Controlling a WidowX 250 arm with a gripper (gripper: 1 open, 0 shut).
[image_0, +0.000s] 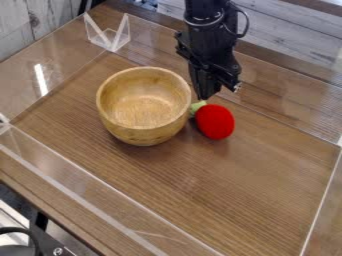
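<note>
My black gripper (199, 90) hangs over the back of the table, just right of a wide tan bowl (142, 106). Below it a red round object (215, 121) lies on the table beside the bowl's right side, with a small pale green piece at its upper left. The gripper's fingers point down and sit above the red object, apart from it; whether anything is between them is too small to tell.
A clear angular object (110, 30) stands at the back left near the table's edge. The wooden table (241, 200) is bare in front and to the right.
</note>
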